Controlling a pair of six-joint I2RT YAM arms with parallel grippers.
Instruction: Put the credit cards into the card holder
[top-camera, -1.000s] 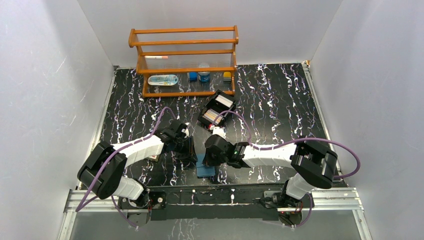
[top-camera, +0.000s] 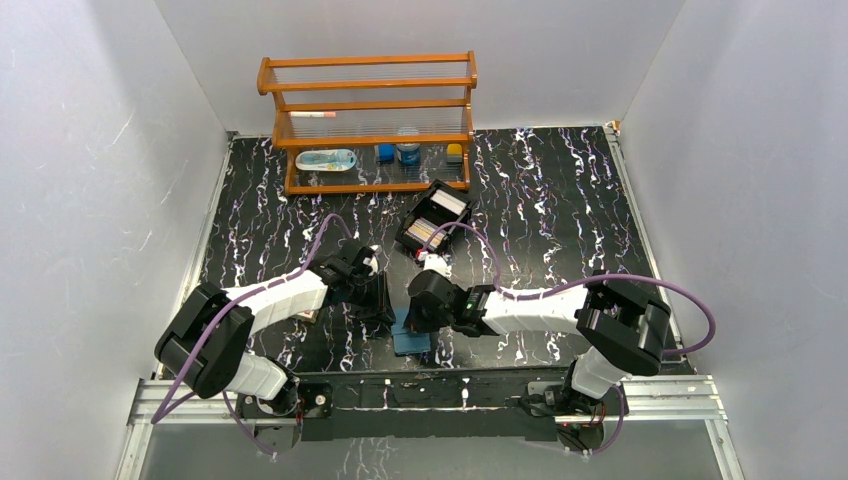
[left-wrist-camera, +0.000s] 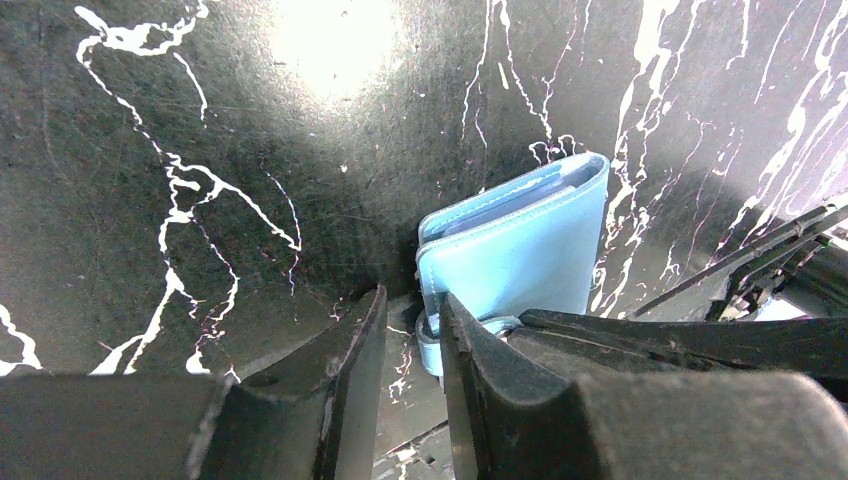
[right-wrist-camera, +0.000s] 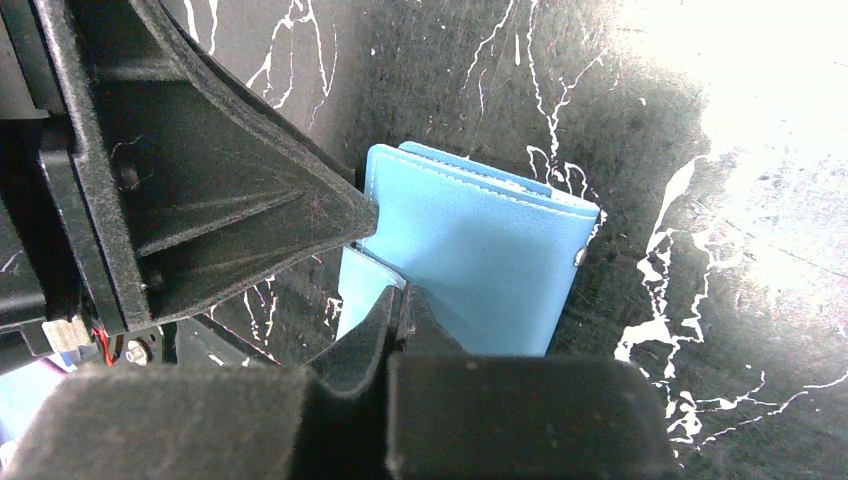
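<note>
A light blue card holder lies near the table's front edge, between the two arms. In the left wrist view, the card holder has a narrow opening along its upper edge. My left gripper is shut on its side edge, one finger on either side. The front finger of that gripper presses against the holder in the right wrist view. My right gripper is shut, its tips together at the lower flap of the holder; whether thin material lies between them is hidden. No separate credit card can be made out clearly.
A black open box with pale and tan contents stands behind the grippers. At the back is a wooden rack with small items. A flat item lies partly under the left arm. The right rear table is clear.
The right arm has shifted very slightly. The card holder and left arm look unchanged.
</note>
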